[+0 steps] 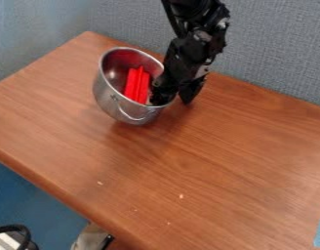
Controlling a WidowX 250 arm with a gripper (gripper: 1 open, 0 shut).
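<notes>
A steel pot (108, 93) with a wire handle stands toward the back of the wooden table, tilted somewhat, with red objects (136, 84) inside it. My black gripper (171, 93) is at the pot's right rim, reaching down beside and over it. Its fingertips are dark and overlap the rim, so whether it is shut on the pot cannot be told.
The table (202, 176) is clear in front and to the right. A grey fabric panel (273, 59) runs behind it. A black cable and some pale items lie off the table at the lower left.
</notes>
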